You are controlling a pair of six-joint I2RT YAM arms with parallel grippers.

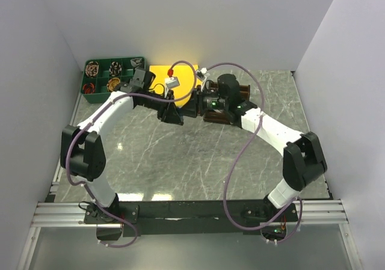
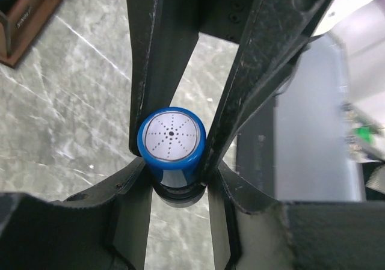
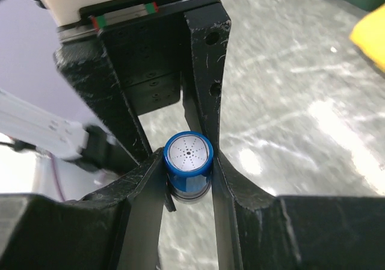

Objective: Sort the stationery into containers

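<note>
Above the middle of the table my two grippers meet, fingers to fingers. In the left wrist view, a short cylinder with a blue rim and dotted white end (image 2: 171, 136) sits between the fingertips of my left gripper, which is shut on it. The other gripper's black fingers (image 2: 147, 71) flank it as well. A matching blue-rimmed end (image 3: 188, 153) shows in the right wrist view, with my right gripper shut on it. Both ends belong to one marker. From the top, the grippers hide it.
A green divided tray (image 1: 123, 59) with several coiled items stands at the back left. A yellow item (image 1: 191, 97) lies behind the grippers. The brown wooden box (image 1: 245, 92) is partly behind the right arm. Marble table in front is clear.
</note>
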